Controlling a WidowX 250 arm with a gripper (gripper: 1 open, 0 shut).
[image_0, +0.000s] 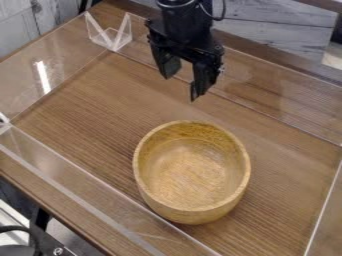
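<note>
My black gripper (183, 70) hangs over the back middle of the wooden table, open, with nothing visible between its fingers. In the front middle of the table, apart from the gripper, lies an empty yellow round bowl (191, 193).
The wooden table (80, 115) has clear room left of the bowl and to its right. A clear plastic piece (110, 32) is at the back left. Clear edges border both sides, and a grey marbled wall stands at the back right.
</note>
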